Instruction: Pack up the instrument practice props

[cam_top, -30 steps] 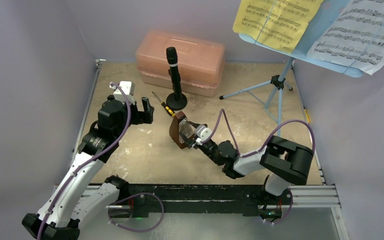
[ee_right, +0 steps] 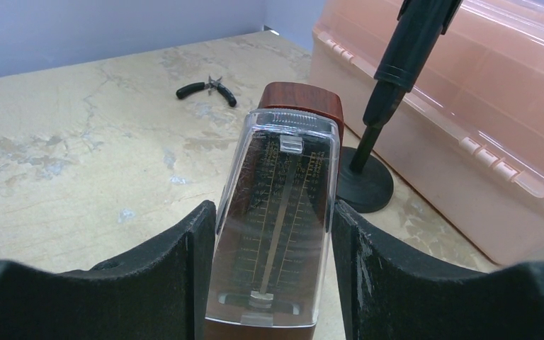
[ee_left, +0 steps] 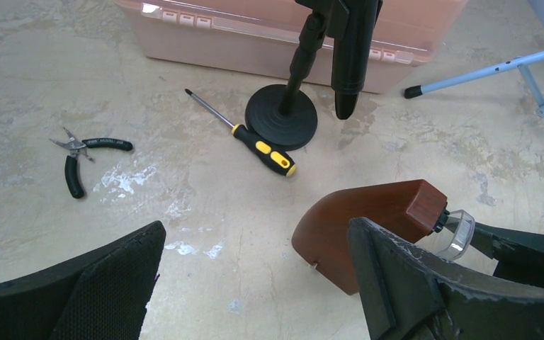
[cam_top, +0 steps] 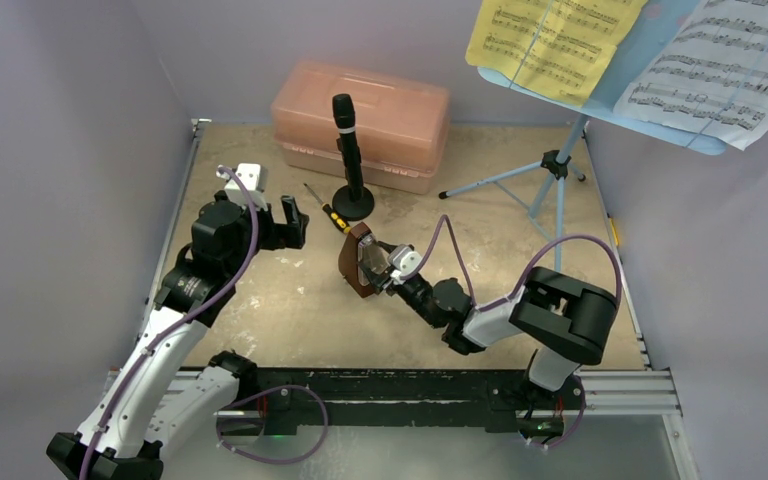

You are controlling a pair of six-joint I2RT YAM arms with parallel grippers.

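A brown wooden metronome point(cam_top: 355, 262) stands mid-table. Its clear cover point(ee_right: 276, 212) faces my right gripper, whose fingers are shut on the cover's two sides. Through the plastic, the scale and pendulum rod are visible. From the left wrist view the cover point(ee_left: 460, 235) juts out from the metronome's front; whether it is fully seated cannot be told. My left gripper point(cam_top: 295, 223) hovers left of the metronome, open, with nothing between its fingers. Behind the metronome lie a yellow-black screwdriver point(ee_left: 263, 149) and, farther left, black-handled pliers point(ee_left: 81, 155).
A closed pink case point(cam_top: 360, 120) sits at the back, with a black microphone on a stand point(cam_top: 353, 203) in front of it. At the right rises a blue music stand point(cam_top: 557, 165) holding sheet music point(cam_top: 550, 40). Front table areas are bare.
The right arm's elbow has shifted slightly left, while its gripper stays at the metronome. My left arm has barely moved, and the objects rest in the same places.
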